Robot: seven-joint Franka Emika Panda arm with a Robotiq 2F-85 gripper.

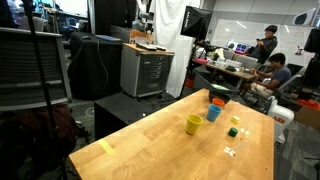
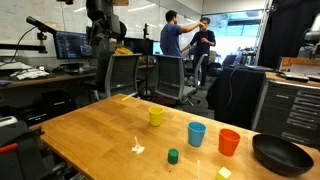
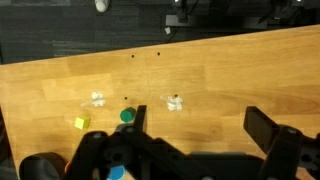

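High over the wooden table point(image 3: 215, 75), my gripper stands open, its two dark fingers wide apart with only tabletop between them. A yellow cup point(image 2: 156, 116), a blue cup point(image 2: 197, 132) and an orange-red cup point(image 2: 229, 142) stand in a row on the table. Near them are a small green cylinder point(image 2: 173, 157) and a yellow block point(image 2: 223, 173). In the wrist view the green cylinder point(image 3: 127, 115) and yellow block point(image 3: 81, 122) lie left of the gripper. The blue cup point(image 3: 116, 173) is partly cut off there, and the arm's body hides the yellow cup.
A black bowl point(image 2: 282, 155) sits at one table end, beyond the orange-red cup. Small white scraps point(image 3: 175, 103) lie on the wood. The other end of the table point(image 1: 135, 155) is mostly bare, apart from a yellow strip point(image 1: 106, 147). People are in the background, away from the table.
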